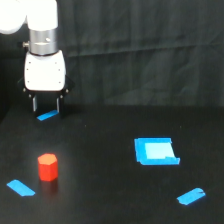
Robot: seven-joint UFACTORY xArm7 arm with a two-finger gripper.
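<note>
My gripper (46,104) hangs at the upper left, pointing down below its white arm. Its two dark fingers stand apart, and nothing shows between them but the dark background and a bit of blue tape lower down. A red block (48,167) with a six-sided outline rests on the black table, well in front of the gripper and clear of it. On the right half of the table lies a white square (158,151) bordered by blue tape (155,163); no object is on it.
Short blue tape strips lie near the left front (20,187), at the right front (190,196) and beneath the gripper. A dark curtain (140,55) closes off the back. The middle of the table is bare.
</note>
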